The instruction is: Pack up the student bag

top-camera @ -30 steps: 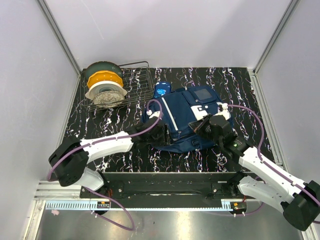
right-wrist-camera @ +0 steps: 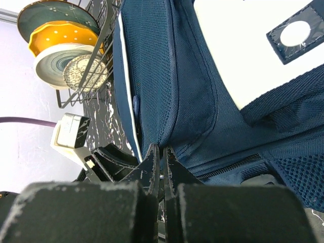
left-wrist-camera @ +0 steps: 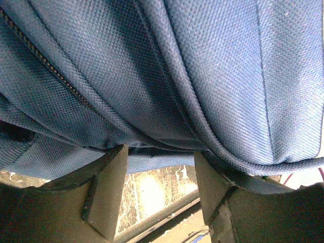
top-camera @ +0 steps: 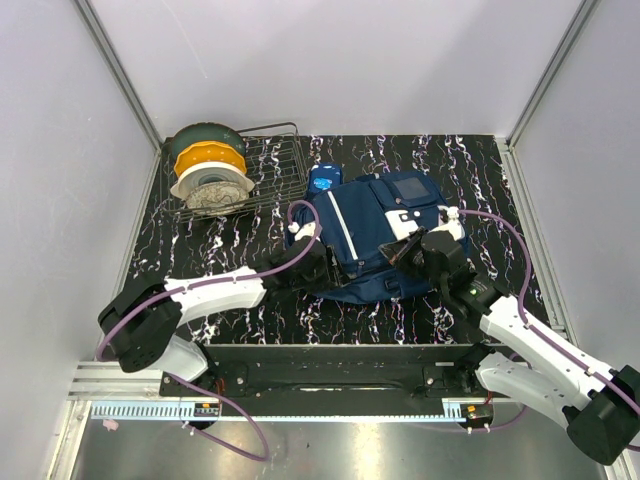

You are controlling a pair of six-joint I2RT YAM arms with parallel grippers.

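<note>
The navy student bag (top-camera: pixel 350 205) lies on the dark marble surface, with a white strip and white patches on it. My left gripper is at the bag's near lower edge, fingers apart below a zipped seam and piped fold, with no fabric clearly gripped between them. My right gripper is shut at the bag's middle, fingertips against the navy fabric; whether fabric is pinched between them is hard to tell.
A wire rack (top-camera: pixel 270 160) with several plates and bowls stands at the back left. A small blue item (top-camera: pixel 323 178) lies beside the rack and bag. Bare marble shows left of the bag.
My left gripper has shifted very slightly at the bag's lower edge. The right arm and the bag look nearly unchanged.
</note>
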